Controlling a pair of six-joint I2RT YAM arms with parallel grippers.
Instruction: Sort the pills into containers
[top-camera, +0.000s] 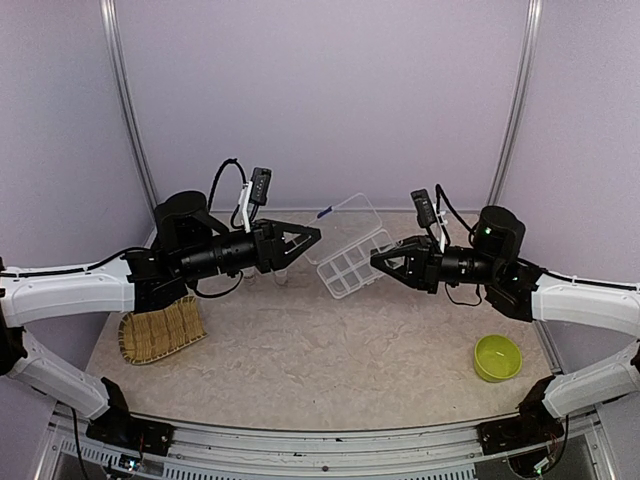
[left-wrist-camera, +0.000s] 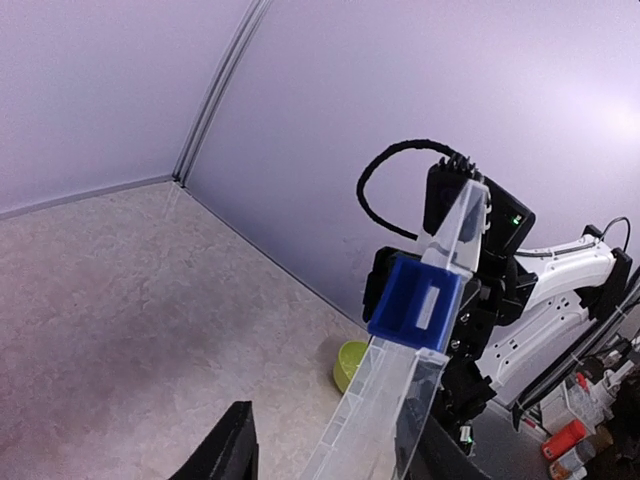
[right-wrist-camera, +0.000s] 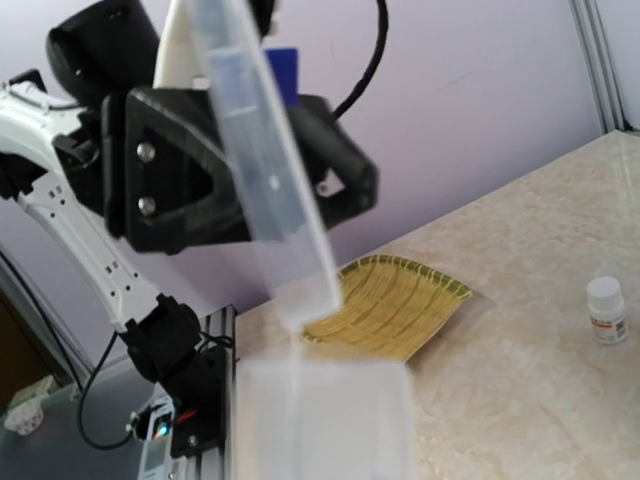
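A clear compartment box (top-camera: 352, 266) hangs between the arms in the top view, tilted, its transparent lid swung up. My right gripper (top-camera: 378, 261) is shut on the box's right side; in the right wrist view its fingers are not visible, and the box base (right-wrist-camera: 325, 425) fills the bottom. A blue latch (left-wrist-camera: 415, 303) sits on the lid. My left gripper is open, with the lid's edge (left-wrist-camera: 372, 405) passing between its spread fingers, apparently untouched. A white pill bottle (right-wrist-camera: 606, 312) stands upright on the table at the back left. No loose pills can be made out.
A woven basket (top-camera: 162, 332) lies at the table's left, and a green bowl (top-camera: 497, 358) stands near the right front. Clear bottles behind the left gripper are mostly hidden. The table's front middle is bare.
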